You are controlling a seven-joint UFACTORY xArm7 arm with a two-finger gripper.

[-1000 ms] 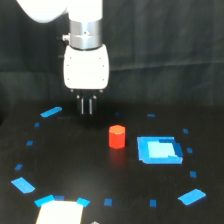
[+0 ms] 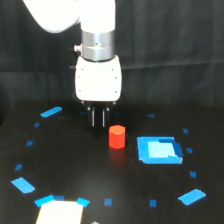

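A red block [image 2: 117, 137] with a hexagonal outline rests on the dark table right of the middle. My white gripper [image 2: 98, 117] points down, its dark fingers slightly left of the block and, in the picture, a little above it. The fingers blend into the black background, so their spacing is unclear. No object shows between them. Farther right lies a blue square frame [image 2: 142, 150] with a pale, whitish-blue inside.
Blue tape strips mark the table: one at the back left [image 2: 51, 112], one at the front left [image 2: 22, 185], one at the front right [image 2: 191, 197]. Small blue squares dot the surface. A pale object [image 2: 60, 212] is cut off at the bottom edge. Dark table around the block is clear.
My gripper has moved to the right and lower in the picture, closer to the red block. The block and the blue frame look unmoved.
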